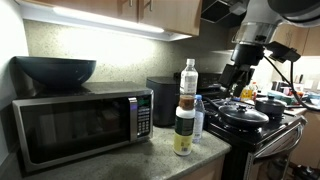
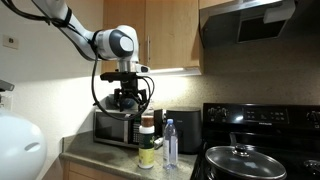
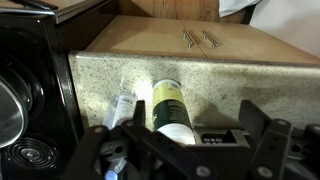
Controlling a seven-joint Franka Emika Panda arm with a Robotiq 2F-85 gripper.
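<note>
My gripper is open, its two dark fingers wide apart at the lower left and right of the wrist view, with nothing held between them. Below and between them in that view stands a white and yellow-green bottle (image 3: 171, 112), with a clear bottle (image 3: 122, 106) close on its left. In exterior view 1 the white and yellow bottle (image 1: 184, 132) stands on the counter beside the blue-capped clear bottle (image 1: 198, 122). A clear white-capped bottle (image 1: 189, 78) shows above it; whether stacked or behind, I cannot tell. The gripper (image 2: 124, 98) hangs above the counter in exterior view 2.
A microwave (image 1: 85, 125) bears a dark bowl (image 1: 56, 70). Beside it stands a black appliance (image 1: 162, 98). On the stove, right of the bottles, sits a lidded pan (image 1: 243, 115). The counter (image 1: 150, 162) is bare in front of the microwave.
</note>
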